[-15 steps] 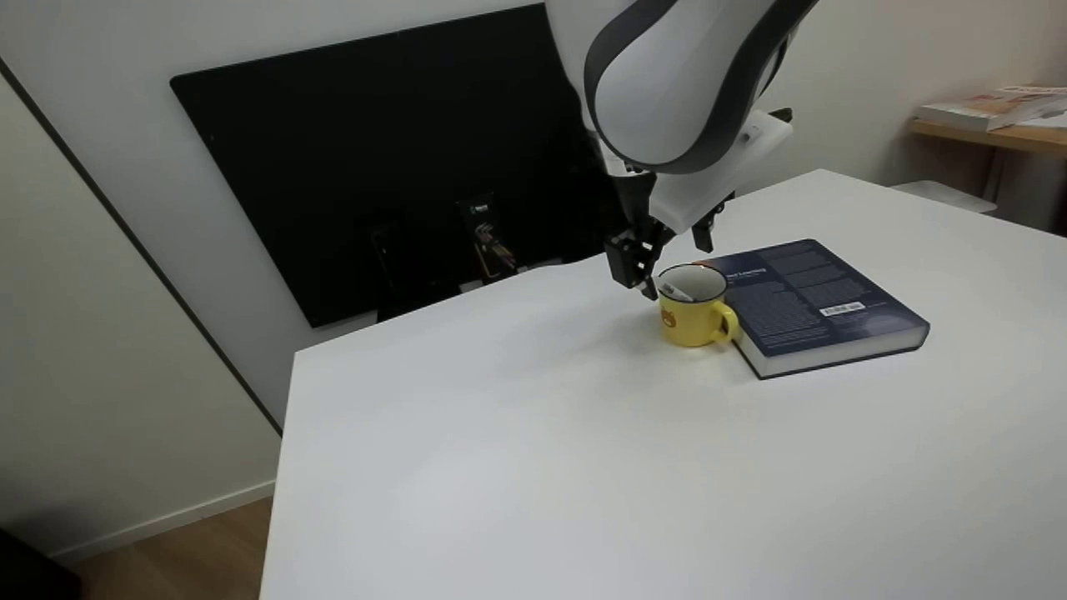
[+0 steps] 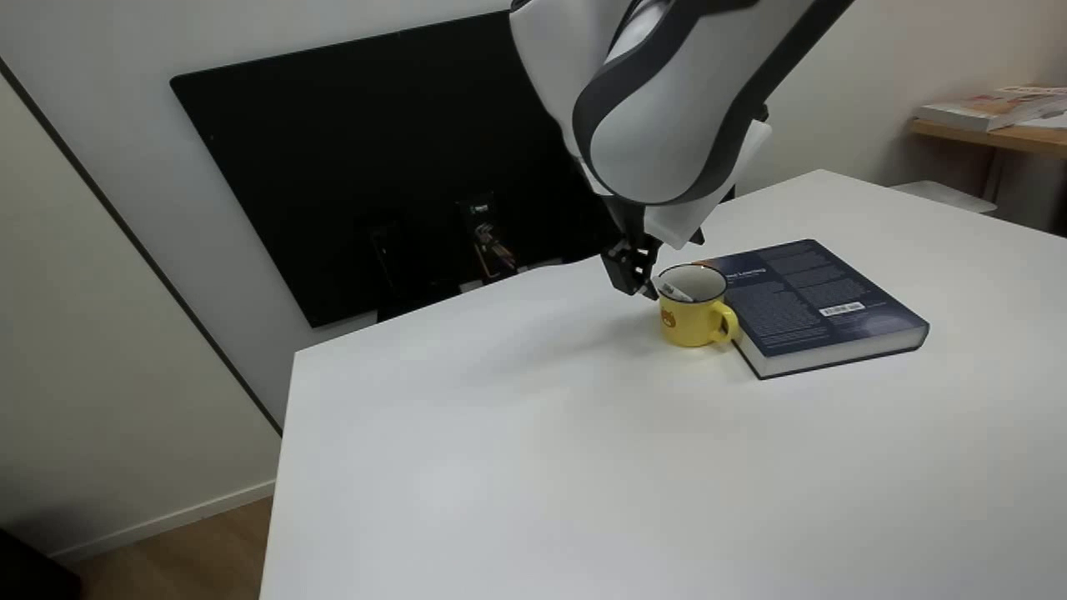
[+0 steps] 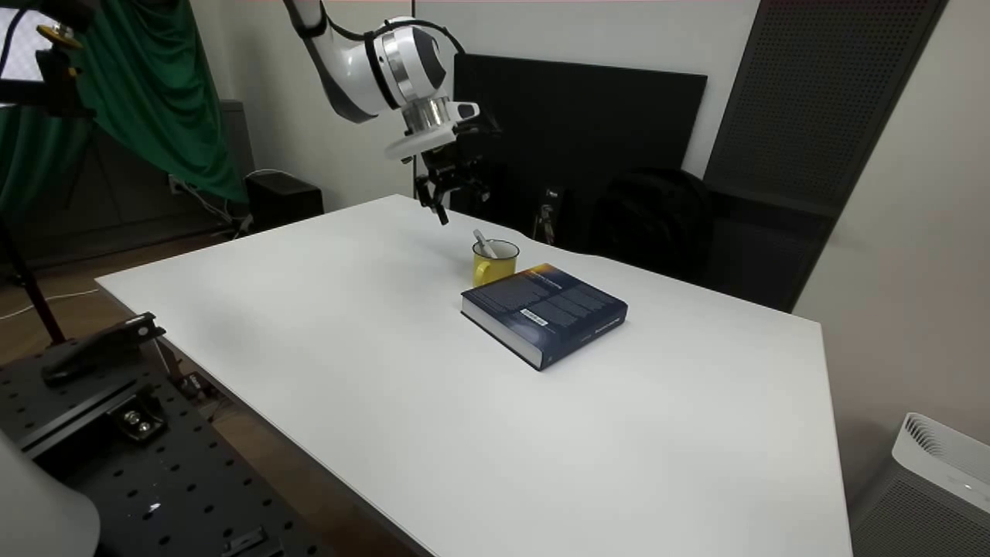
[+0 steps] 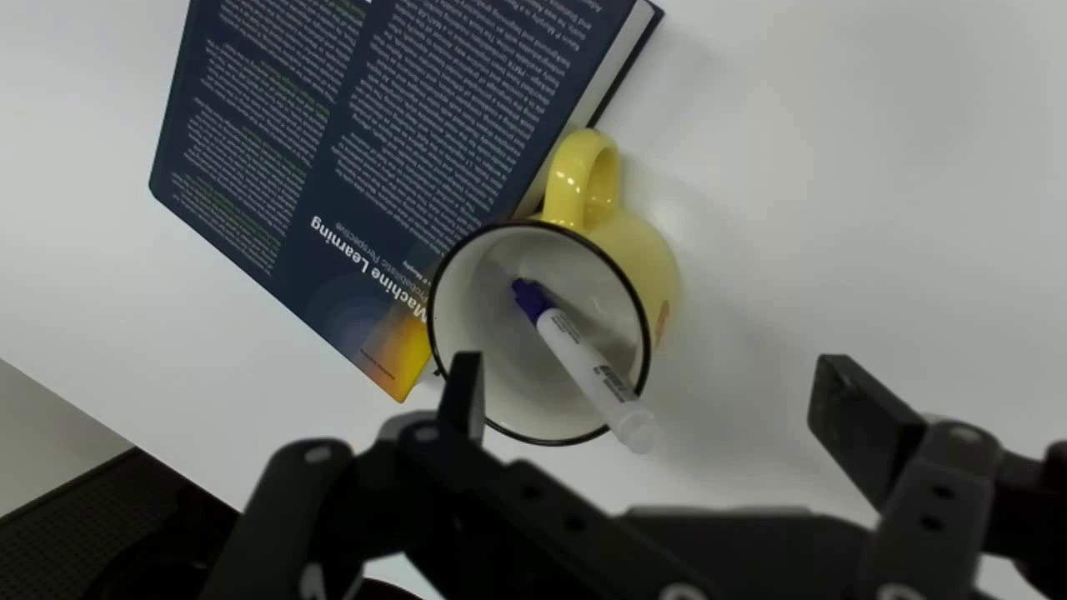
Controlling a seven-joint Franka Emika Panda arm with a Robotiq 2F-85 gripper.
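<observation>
A yellow mug (image 2: pixel 688 322) with a dark rim stands upright on the table, its handle close to the book's edge. Inside it leans a white marker (image 4: pixel 590 370) with a purple end down in the mug and its pale end sticking out over the rim. My gripper is open, fingers wide apart, with nothing held. In the wrist view the marker's pale end appears between the two fingers, and the left finger (image 4: pixel 462 395) overlaps the mug's rim in the picture. From the second exterior view, the gripper (image 3: pixel 459 204) hangs above the table, behind and left of the mug (image 3: pixel 494 264).
A thick dark blue book (image 3: pixel 547 311) lies flat beside the mug. The white table (image 2: pixel 520 470) is otherwise bare, with wide free room in front. A black panel (image 2: pixel 380 150) stands behind the table's back edge.
The arm has shifted and tilted slightly, with its upper part moving left in exterior view 1. The mug, marker and book look unmoved.
</observation>
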